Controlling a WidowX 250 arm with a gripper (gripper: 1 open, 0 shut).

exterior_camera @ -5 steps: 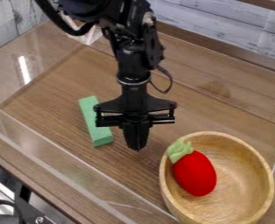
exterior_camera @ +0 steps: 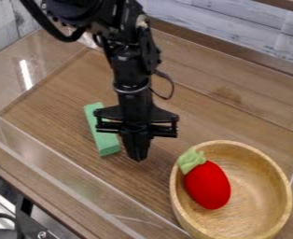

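My black gripper (exterior_camera: 138, 149) hangs low over the middle of the wooden table, its tip shut with nothing visible between the fingers. Just left of it lies a pale green block (exterior_camera: 101, 135), partly behind the gripper's body. To the lower right, a red plush tomato or strawberry (exterior_camera: 208, 187) with a light green top rests in a tan round bowl (exterior_camera: 261, 212).
The wooden table (exterior_camera: 224, 103) is clear behind and to the right of the arm and at the far left. A pale plank backdrop runs along the back, and dark cables show at the lower left corner.
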